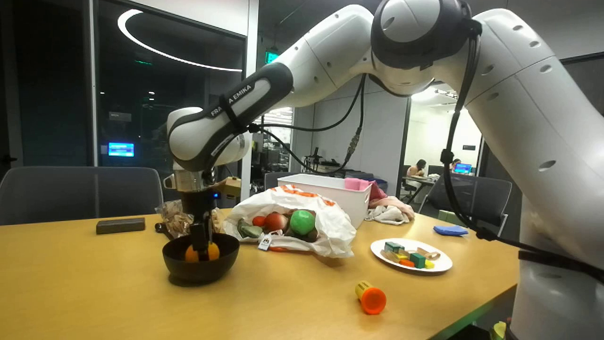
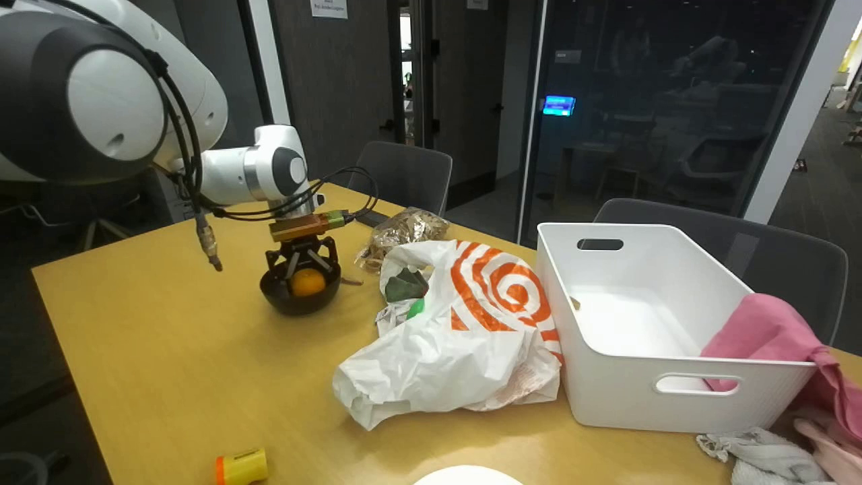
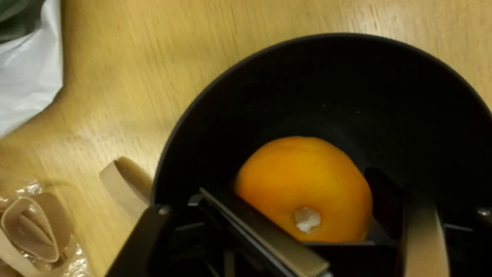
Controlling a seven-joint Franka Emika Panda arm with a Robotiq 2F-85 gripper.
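An orange fruit (image 3: 302, 184) with a pale stem spot rests inside a black bowl (image 3: 258, 92) on the table. My gripper (image 1: 200, 247) reaches down into that bowl from above. Its fingers are open, with one finger on either side of the orange in the wrist view. Whether either finger touches the fruit is hard to tell. The lower side of the orange is hidden by the bowl and the fingers.
Beside the bowl lies a white plastic bag (image 2: 452, 356) with toy produce, backed by a white bin (image 2: 646, 388). A plate of small pieces (image 1: 382, 253) and a yellow cup with an orange end (image 1: 373, 300) are farther off. Bare table lies left of the bowl in exterior view 1.
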